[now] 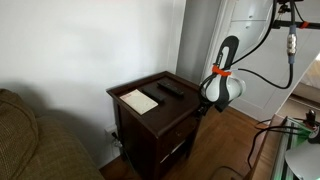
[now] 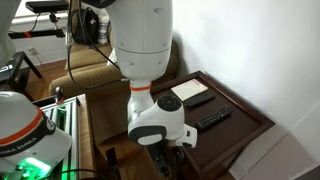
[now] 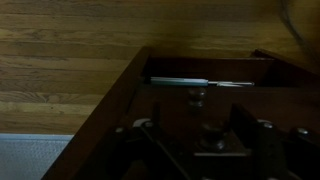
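A dark wooden cabinet [image 1: 141,145] with drawers stands against the white wall. My gripper [image 1: 202,108] is low at its drawer front; its fingers are small and dark there. Seen from the wrist, the gripper has its dark fingers apart, on either side of a round drawer knob [image 3: 212,134]. Whether they touch the knob is too dark to tell. Another knob [image 3: 196,97] shows just beyond, beside a dark opening with a pale thin strip [image 3: 178,81]. In exterior view 2 the arm [image 2: 158,125] hides most of the gripper.
On the cabinet top lie two black remotes [image 1: 171,89] and a pale flat item [image 1: 138,101]. A brown couch [image 1: 35,140] stands at the left. Wooden floor [image 1: 215,150] lies open before the drawers; cables trail near the robot's base.
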